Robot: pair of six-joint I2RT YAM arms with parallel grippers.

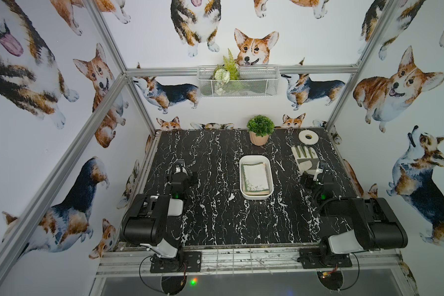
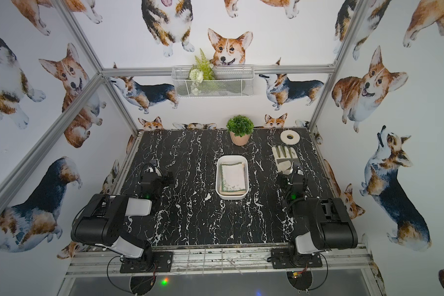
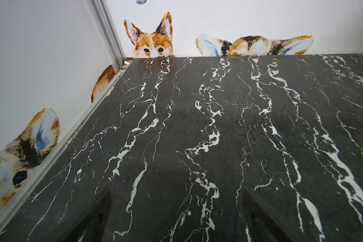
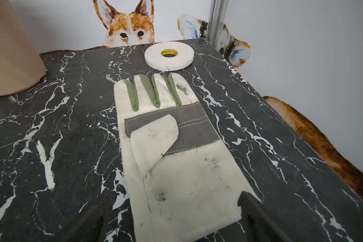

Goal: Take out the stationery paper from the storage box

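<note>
A white storage box point(image 1: 240, 177) stands mid-table with a stack of stationery paper point(image 1: 255, 175) inside, its pale sheet bordered in green. My left gripper hangs over bare marble at the table's left, open with nothing between its blurred fingers. My right gripper is open above a cream, grey and green glove point(image 4: 177, 177) at the table's right. Neither wrist view shows the box.
A potted plant point(image 1: 260, 125) stands at the back behind the box. A white tape roll point(image 4: 157, 60) lies beyond the glove. A wire basket point(image 1: 254, 86) hangs on the back wall. The left half is clear.
</note>
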